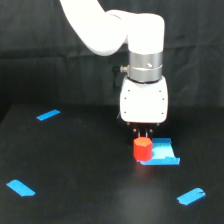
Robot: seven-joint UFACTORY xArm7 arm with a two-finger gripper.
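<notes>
A red block (143, 149) is in front of a light-blue square (163, 152), covering its left part. Directly above and behind the block is my white gripper (144, 132), pointing down. Its dark fingers stand close together at the block's upper edge. Their lower ends are hidden by the block, so whether they touch or hold it cannot be made out.
Blue tape strips lie on the black table at the back left (48, 115), front left (20, 188) and front right (191, 196). The table's middle left is clear. A dark curtain (50, 60) hangs behind.
</notes>
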